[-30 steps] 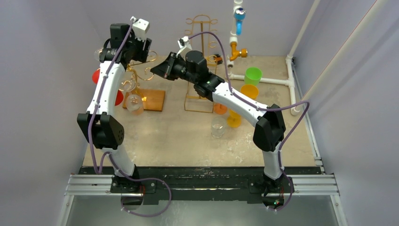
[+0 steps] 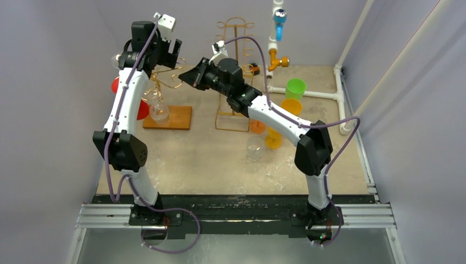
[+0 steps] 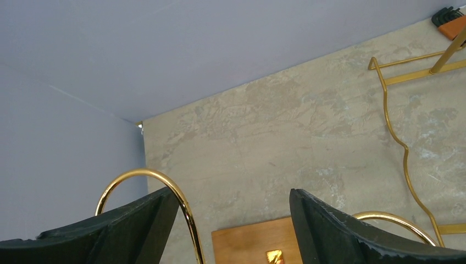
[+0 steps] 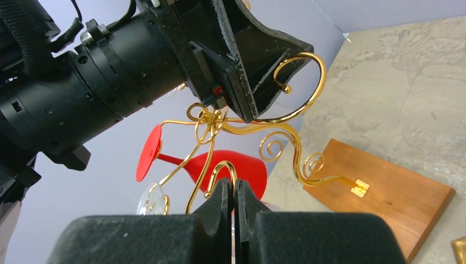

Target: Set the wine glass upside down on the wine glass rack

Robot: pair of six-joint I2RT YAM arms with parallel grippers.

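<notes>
The gold wine glass rack (image 4: 297,143) rises in curling arms from a wooden base (image 2: 178,117). A clear glass (image 2: 160,111) shows over the left part of that base, and a red glass (image 4: 236,169) hangs tilted on the rack. My right gripper (image 2: 182,78) is shut on one gold hook (image 4: 223,168) of the rack. At the rack's upper back, my left gripper (image 2: 175,53) stands open. Its fingers (image 3: 137,225) are wide apart with no glass between them; a gold loop (image 3: 145,172) passes close by one finger.
A second, taller gold rack (image 2: 236,55) stands at the back middle. Right of it are an orange cup (image 2: 291,106), a green cup (image 2: 295,86) and a clear glass (image 2: 255,148), near white pipes (image 2: 321,95). The front middle of the counter is clear.
My left gripper has shifted slightly right, and its fingers are wider apart than a second ago. The clear glass near the base has moved slightly back and right. The right gripper has shifted slightly right.
</notes>
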